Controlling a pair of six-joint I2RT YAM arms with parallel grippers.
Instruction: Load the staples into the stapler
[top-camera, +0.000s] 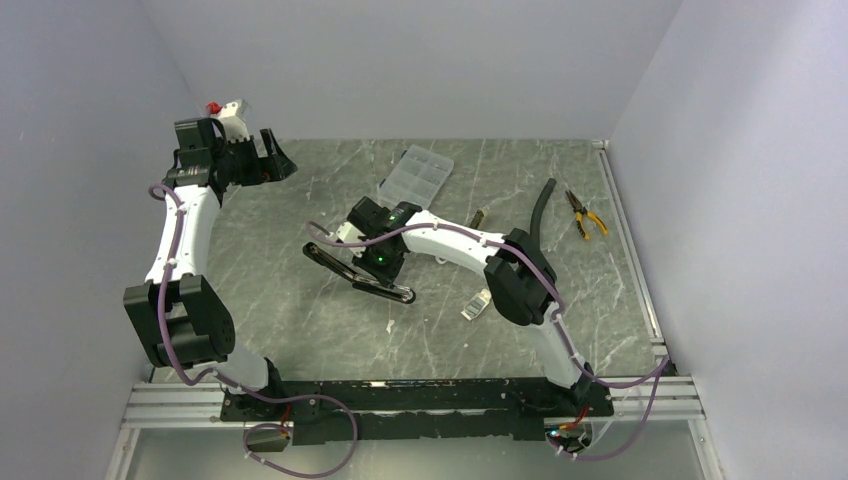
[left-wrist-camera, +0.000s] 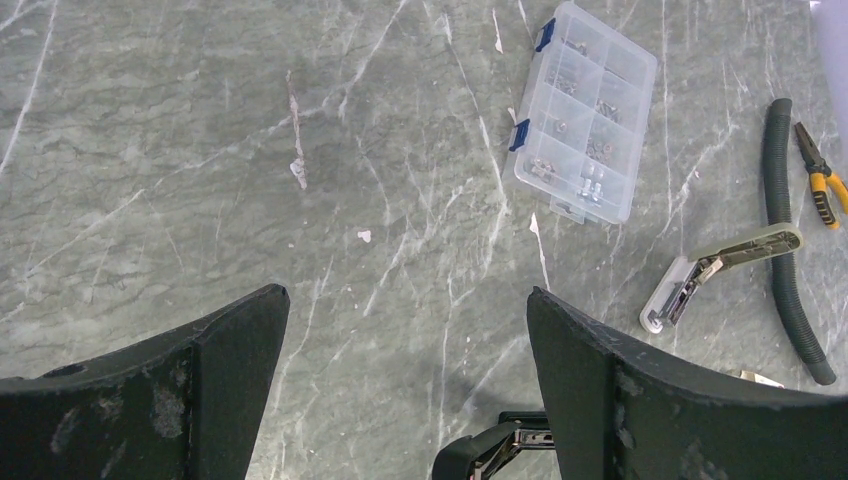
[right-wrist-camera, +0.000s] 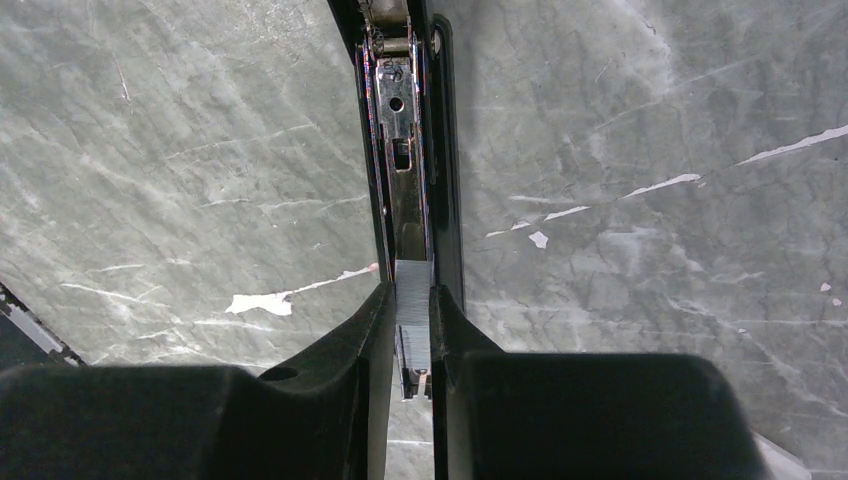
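Note:
A black stapler lies spread open at the middle of the table, its long metal channel running down the right wrist view. A silver strip of staples sits at the channel's near end, lined up along it. The fingertips of my right gripper are shut on the strip, one on each side; whether it rests fully on the channel floor cannot be made out. High over the back left of the table, my left gripper is open and empty. Only part of the stapler shows in the left wrist view.
Behind the stapler lies a clear compartment box. A beige stapler, a dark hose and yellow-handled pliers are to the right. A small pale pack lies right of the stapler. Front left is clear.

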